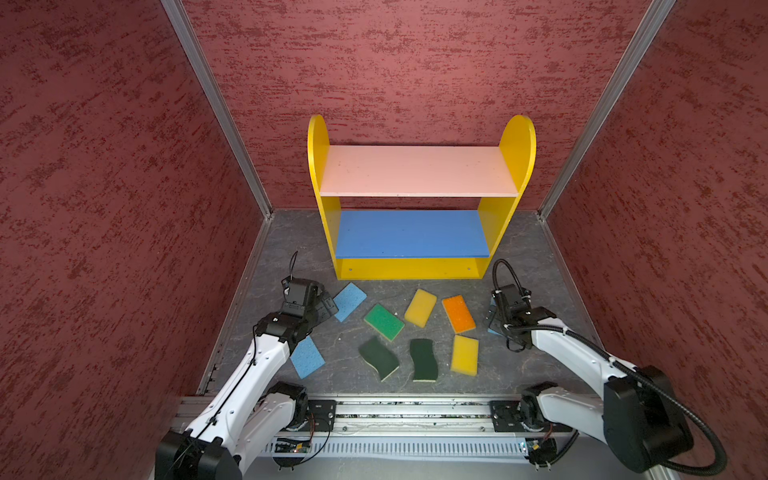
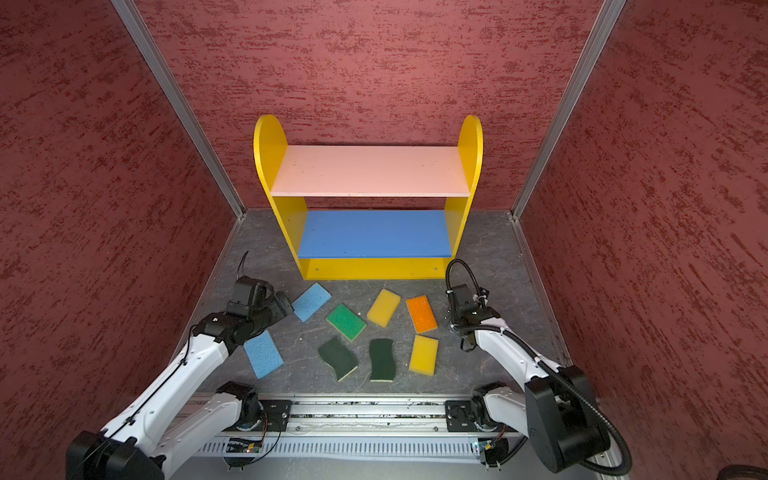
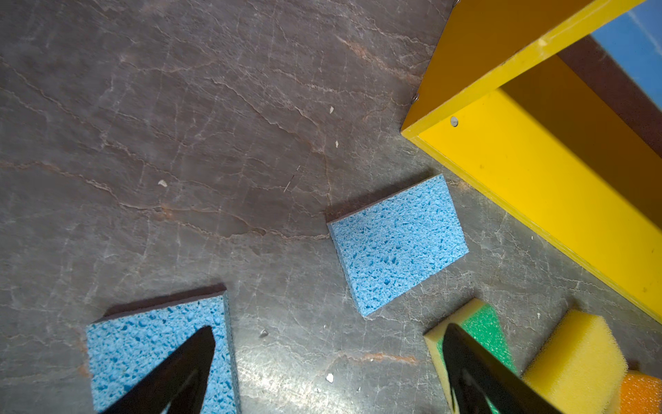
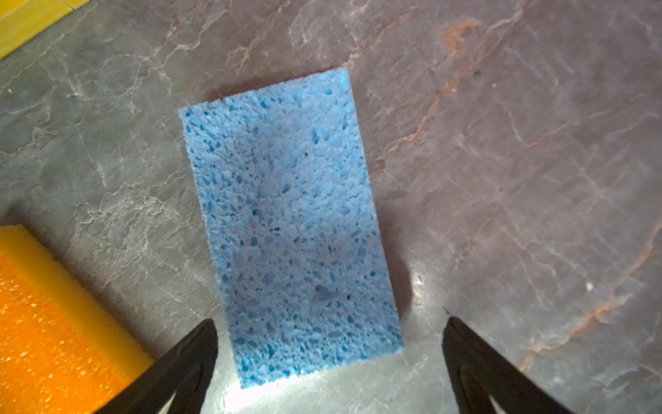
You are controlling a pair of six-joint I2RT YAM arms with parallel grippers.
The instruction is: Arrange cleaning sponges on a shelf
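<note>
Several sponges lie flat on the dark floor before the shelf: blue (image 3: 397,241), green (image 1: 384,321), dark green (image 1: 378,357), yellow (image 1: 420,307), orange (image 1: 458,313). My left gripper hangs open over the floor beside the two left blue sponges, holding nothing. My right gripper stands open low over another blue sponge (image 4: 293,214), its fingertips either side of the near end; in both top views that sponge is mostly hidden by the gripper.
The yellow shelf unit (image 1: 520,152) stands at the back, with an empty pink board (image 1: 416,168) and an empty blue board (image 1: 412,232). Red walls enclose the sides and back. Bare floor (image 1: 552,288) lies at both sides of the unit.
</note>
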